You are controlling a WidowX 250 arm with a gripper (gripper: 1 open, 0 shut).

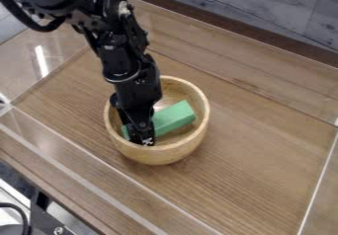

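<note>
A round beige bowl [172, 152] sits on the wooden table, holding a green block [173, 117]. My black gripper [138, 130] reaches down from the top left into the left part of the bowl, its lower end right beside the green block's left end. The arm hides part of the block, and I cannot tell whether the fingers are around it or how far apart they are.
Bare wooden table [258, 160] surrounds the bowl, with free room to the right and left. A dark wall stands along the back at the upper right. Cables lie at the lower left corner, off the table's edge.
</note>
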